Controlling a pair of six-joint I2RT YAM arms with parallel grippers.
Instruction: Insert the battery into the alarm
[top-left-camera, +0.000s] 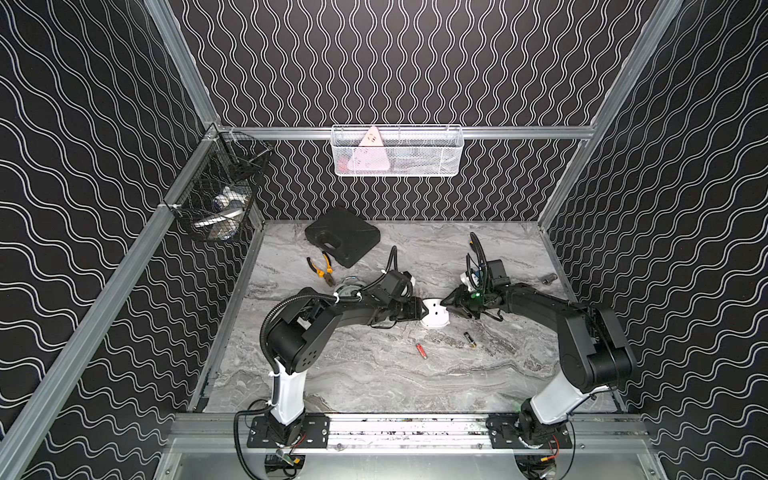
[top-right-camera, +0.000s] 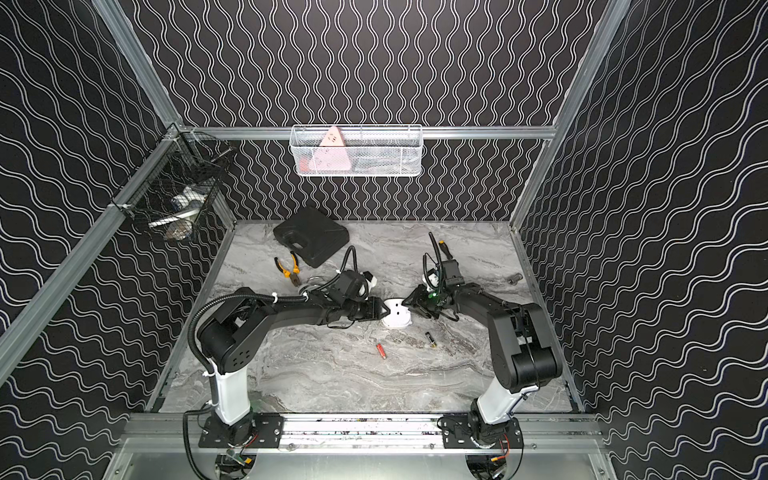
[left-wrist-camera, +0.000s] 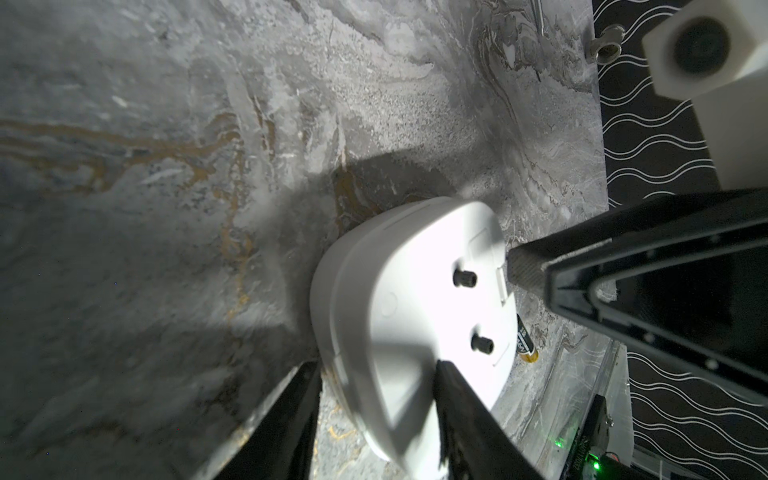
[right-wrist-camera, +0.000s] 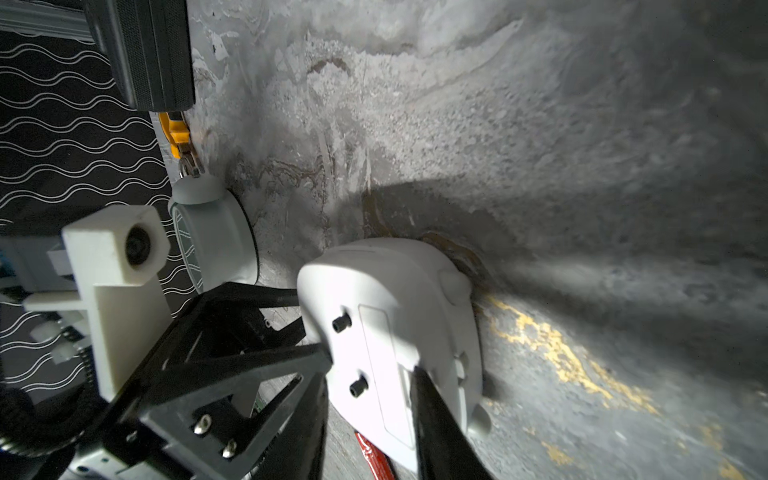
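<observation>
The white round alarm (top-left-camera: 436, 313) is between my two grippers near the middle of the table. My left gripper is at one edge of it, and my right gripper is at the opposite edge. Each has its fingers apart with part of the alarm between them; whether they press on it cannot be told. Two black pegs and a rectangular panel (right-wrist-camera: 386, 368) show on the alarm's face in the right wrist view. A red battery (top-left-camera: 421, 350) lies in front of the alarm, and a black battery (top-left-camera: 469, 340) lies to its front right.
Orange-handled pliers (top-left-camera: 322, 270) and a black case (top-left-camera: 342, 236) lie at the back left. A grey-white cylindrical object (right-wrist-camera: 216, 232) stands beyond the left gripper in the right wrist view. The front of the table is mostly clear around the batteries.
</observation>
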